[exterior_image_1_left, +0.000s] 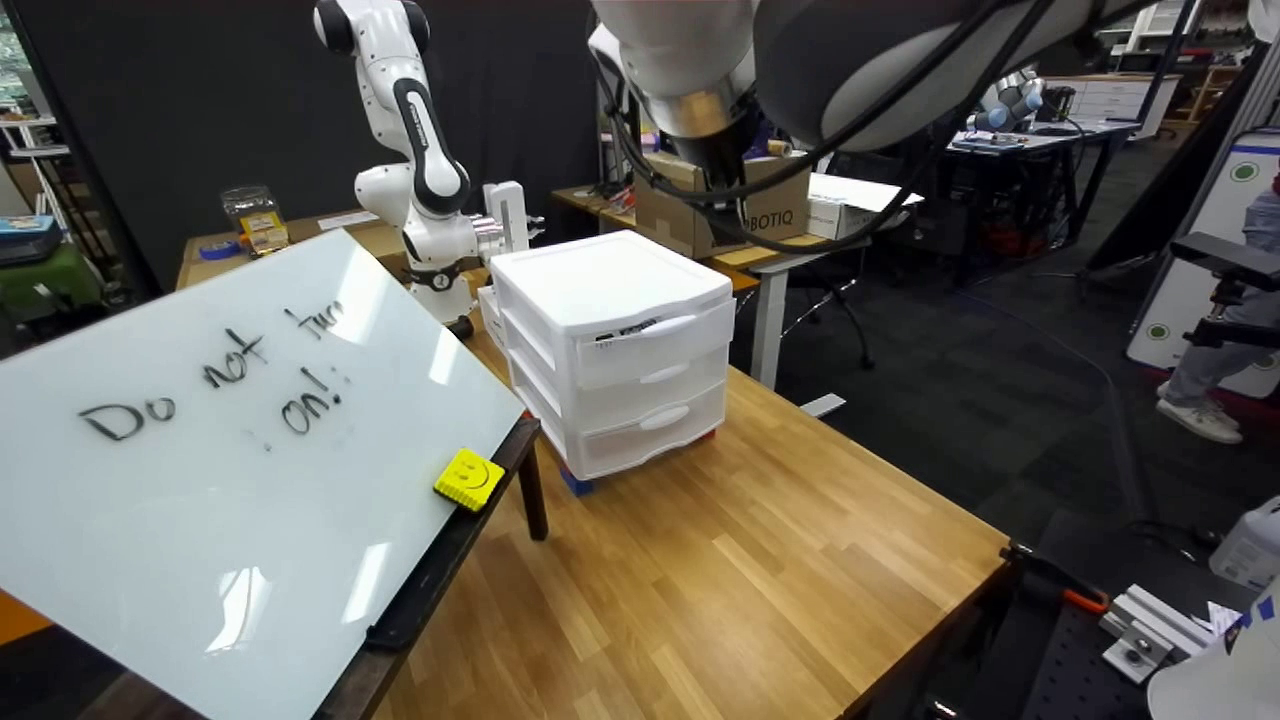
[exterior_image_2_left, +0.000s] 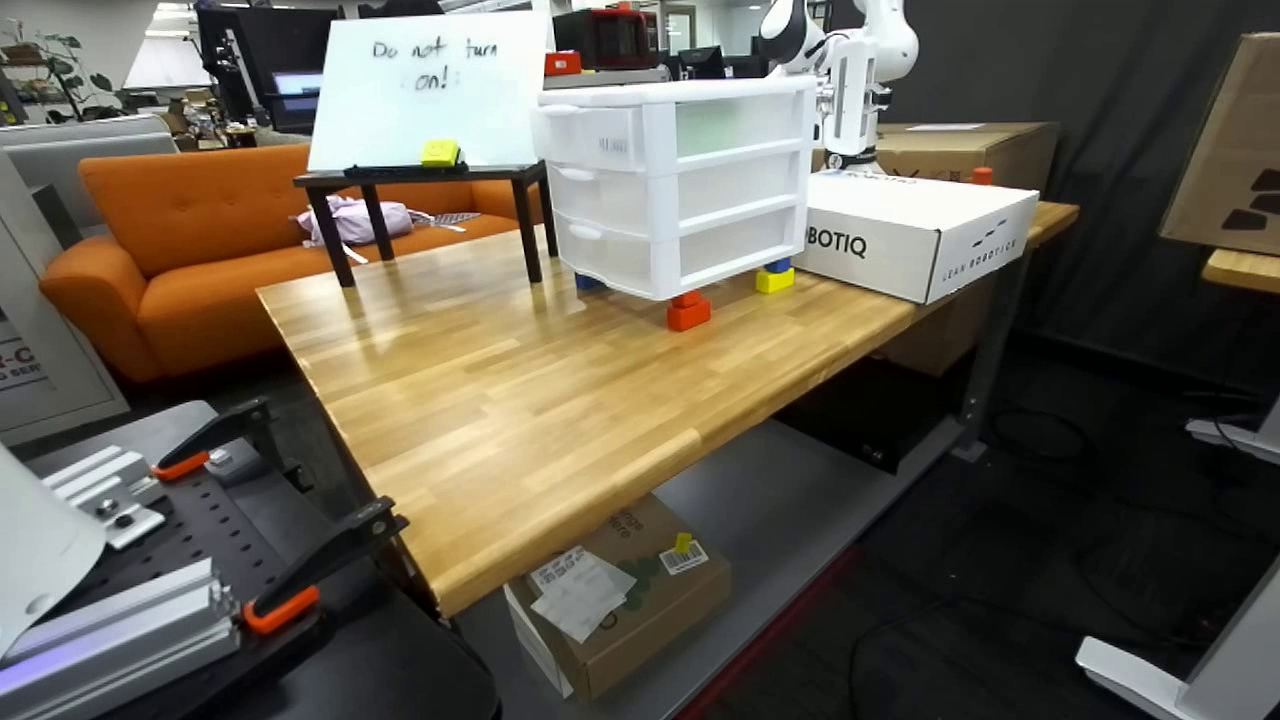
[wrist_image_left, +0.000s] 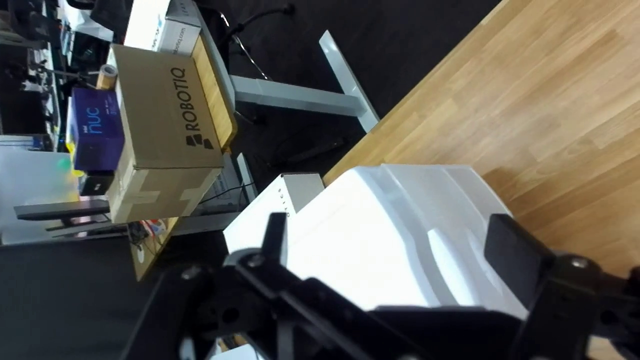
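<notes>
The white plastic drawer unit (exterior_image_1_left: 618, 348) has three drawers, all closed, and stands on the wooden table. In exterior view 2 its side and front (exterior_image_2_left: 666, 192) rest on coloured blocks. My gripper is open in the wrist view, its dark fingers (wrist_image_left: 513, 255) wide apart with nothing held between them. Beyond the gap lie the unit's white top (wrist_image_left: 360, 252) and a drawer handle (wrist_image_left: 450, 267). In exterior view 1 my arm hangs above and in front of the unit from that camera, with cables partly crossing the gripper; exterior view 2 does not show it.
A whiteboard (exterior_image_1_left: 216, 480) reading "Do not turn on!" leans on a dark stand, a yellow smiley eraser (exterior_image_1_left: 469, 479) at its lower edge. Beside the drawers sits a white Robotiq box (exterior_image_2_left: 912, 234). Blocks, red (exterior_image_2_left: 689, 313) and yellow (exterior_image_2_left: 775, 281), are under the unit. The table's front (exterior_image_2_left: 480, 408) is clear.
</notes>
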